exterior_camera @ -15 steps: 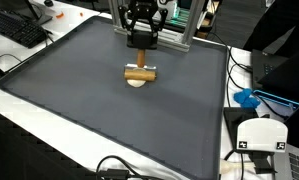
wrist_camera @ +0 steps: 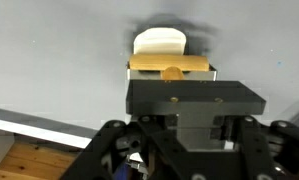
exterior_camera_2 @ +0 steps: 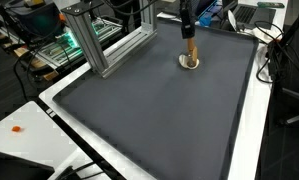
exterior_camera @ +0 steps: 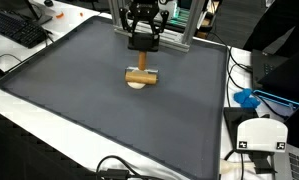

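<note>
My gripper [exterior_camera: 143, 48] is shut on the upright orange-brown handle [exterior_camera: 142, 60] of a small roller tool. At the tool's lower end are a metal bracket and a horizontal wooden roller [exterior_camera: 141, 77], low over the table. Directly at the roller lies a flat, pale round piece [exterior_camera: 136, 85], partly covered by it. In the wrist view the wooden roller [wrist_camera: 174, 62] spans ahead of the black fingers, overlapping the edge of the pale piece [wrist_camera: 160, 41]; whether they touch cannot be made out. The second exterior view shows the handle [exterior_camera_2: 192, 47] above the pale piece [exterior_camera_2: 189, 63].
The grey tabletop [exterior_camera: 129, 120] is clear in front and to both sides. A silver-grey metal frame [exterior_camera: 177, 40] stands behind the gripper. Beyond the table are a keyboard [exterior_camera: 16, 29] at left, and a blue object [exterior_camera: 246, 98] and a white device [exterior_camera: 262, 134] at right.
The gripper and roller have shifted very slightly toward the front of the table in exterior view 1. The pale piece stays in place, and the grip on the handle looks the same.
</note>
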